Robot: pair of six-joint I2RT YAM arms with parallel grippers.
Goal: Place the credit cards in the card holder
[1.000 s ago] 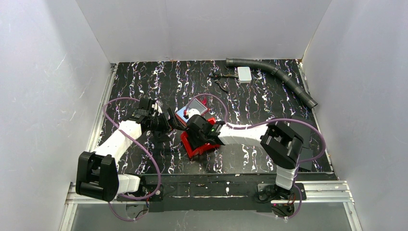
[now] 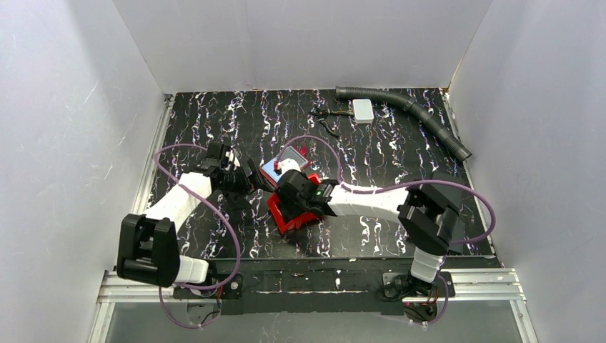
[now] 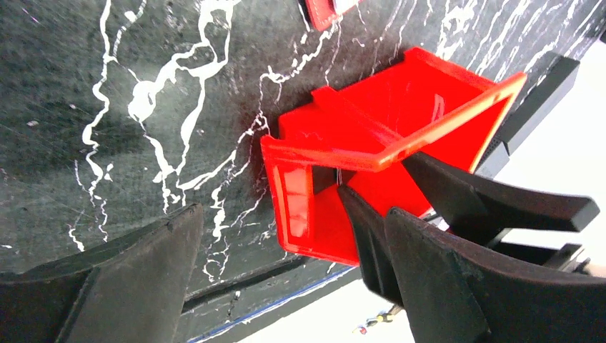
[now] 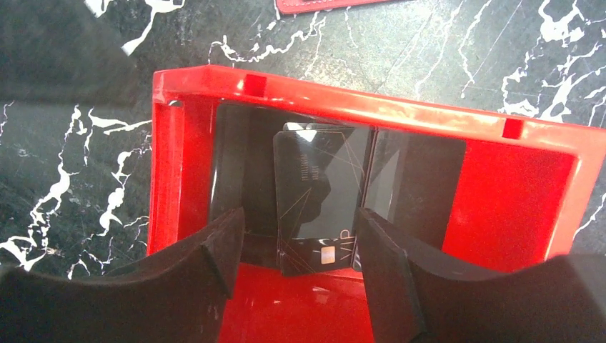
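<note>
A red plastic tray (image 2: 277,214) stands at the middle front, partly hidden under my right arm. In the right wrist view dark credit cards (image 4: 318,193) lie stacked in the tray (image 4: 511,200), by a dark, wider piece. My right gripper stands open over the cards, its fingers either side of the stack. My left gripper is open with nothing held, beside the tray in the top view, looking down at it in its wrist view.
A red-edged flat case (image 2: 280,163) lies behind the tray. Pliers (image 2: 329,114), a white box (image 2: 362,111) and a black hose (image 2: 400,100) lie at the back. The back left of the table is clear.
My right arm's rear section has shifted slightly to the right. The left arm has barely moved.
</note>
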